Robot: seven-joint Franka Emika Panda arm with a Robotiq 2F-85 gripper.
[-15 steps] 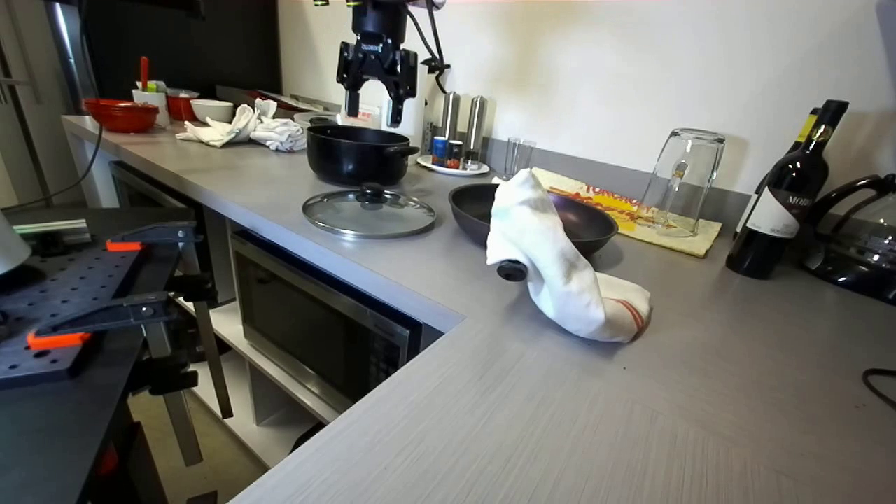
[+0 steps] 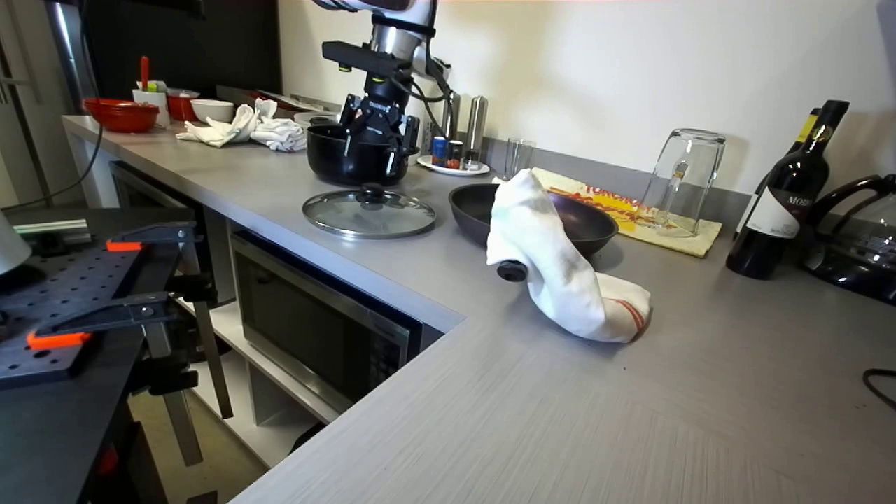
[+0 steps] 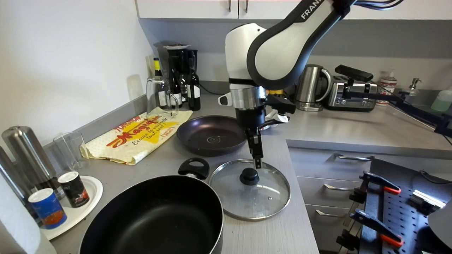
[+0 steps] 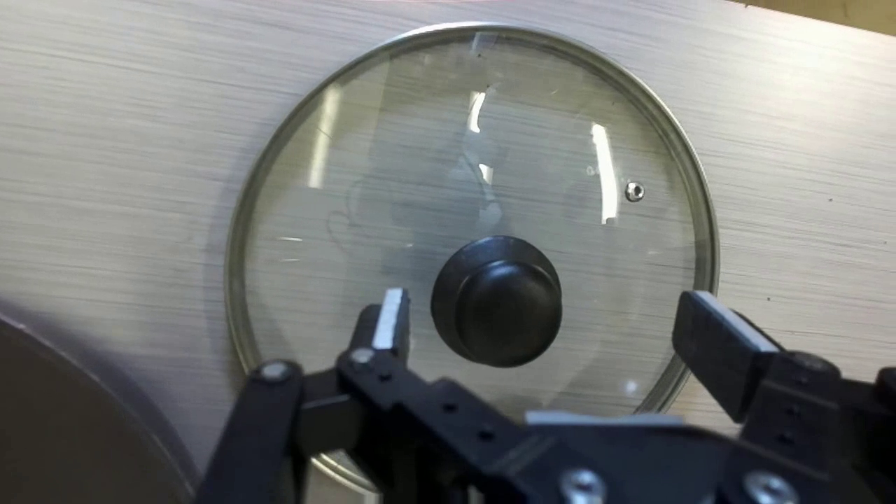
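A round glass lid [image 4: 537, 109] with a metal rim and black knob [image 4: 508, 311] lies flat on the counter, knob upward. My gripper is open above it; in the wrist view its fingers lie to either side of the knob, with nothing held. In exterior view 2 the gripper [image 3: 257, 163] hangs over the lid [image 3: 271, 186], just behind the knob [image 3: 249, 176]. An empty black pot [image 3: 169, 199] stands beside the lid, uncovered. Exterior view 1 shows the gripper [image 2: 382, 147] overlapping the pot's right side.
A dark frying pan [image 3: 212, 135] sits close to the lid, with a white towel [image 2: 537, 252] draped near it. Against the wall are a plate [image 3: 95, 190] with small canisters, a glass mug [image 2: 684, 180] and bottles [image 2: 773, 206]. The counter's front edge runs near the lid.
My gripper has come down from above the pot in exterior view 1 and has turned. The lid, pot and pan have stayed in place.
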